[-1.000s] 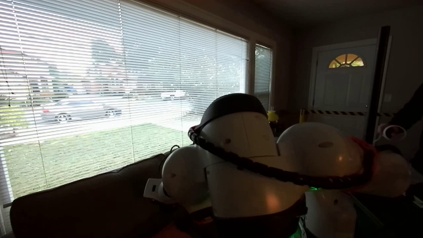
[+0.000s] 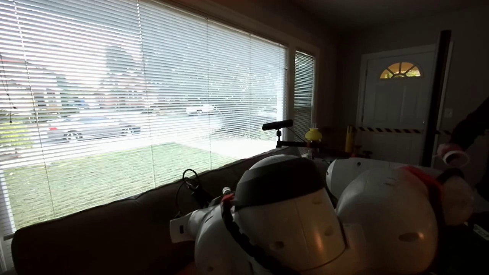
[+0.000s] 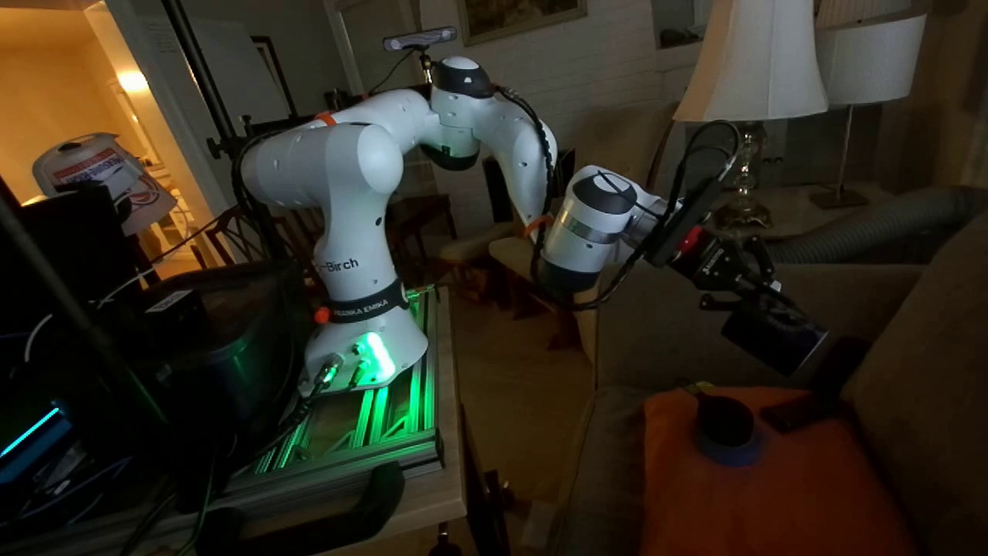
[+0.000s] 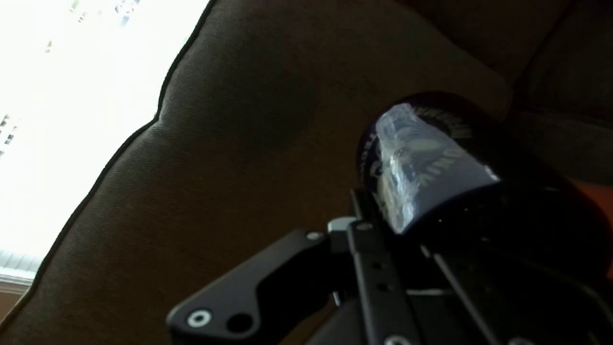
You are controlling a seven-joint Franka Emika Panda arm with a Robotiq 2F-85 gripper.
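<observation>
A dark cylinder (image 3: 773,329), tilted, hangs above the orange cloth (image 3: 778,519) on the couch seat. My gripper (image 3: 748,289) is shut on its upper end. In the wrist view the dark cylinder (image 4: 439,164) shows a pale, shiny patch with lettering on its side. One of my fingers (image 4: 376,276) lies against its near edge; the other is mostly lost in shadow. What the cylinder contains cannot be seen. In exterior view 1 the arm hides the gripper and the cylinder.
On the orange cloth sit a dark rounded thing (image 3: 725,420) with a blue base and a dark flat object (image 3: 803,411). The couch back (image 4: 241,143) rises close by, with the window behind it. Lamps (image 3: 750,65) stand beyond the couch.
The arm has changed pose in exterior view 1: its large white joint sits lower and more to the right. A camera on a stand behind it has come into sight.
</observation>
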